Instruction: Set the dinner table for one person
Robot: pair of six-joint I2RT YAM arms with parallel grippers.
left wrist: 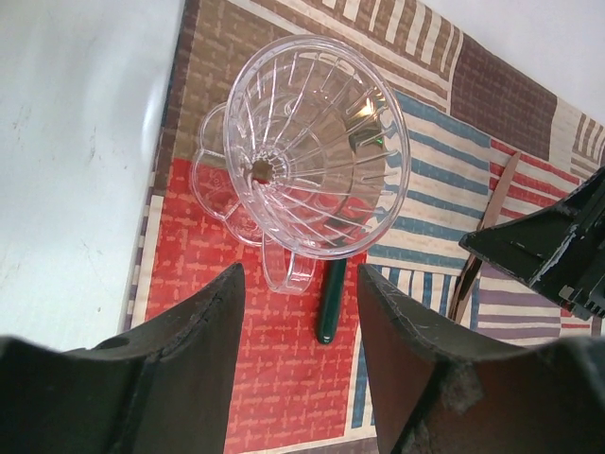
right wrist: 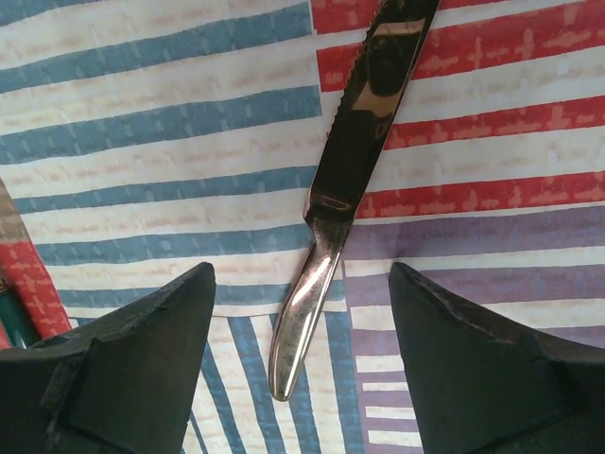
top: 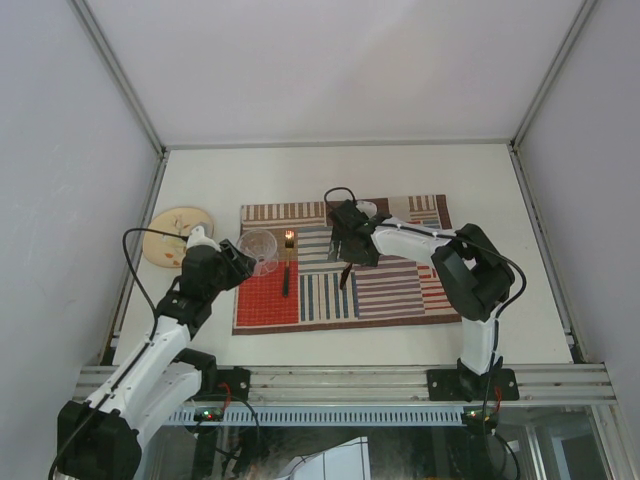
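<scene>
A steel knife (top: 345,277) (right wrist: 317,274) lies on the striped placemat (top: 260,305), beneath my right gripper (top: 346,250), whose open fingers flank its handle, seen in the right wrist view. My left gripper (top: 244,265) is open beside a clear coffee dripper (top: 258,245) (left wrist: 317,142) with a handle, standing on the left of the placemat. A fork (top: 287,268) with a dark green handle (left wrist: 331,303) lies between coffee dripper and knife, partly hidden by the coffee dripper in the left wrist view.
A round decorated plate (top: 170,240) lies on the white table at the left, off the placemat, behind my left arm. The back of the table (top: 330,170) is clear. Walls surround the table on the sides and back.
</scene>
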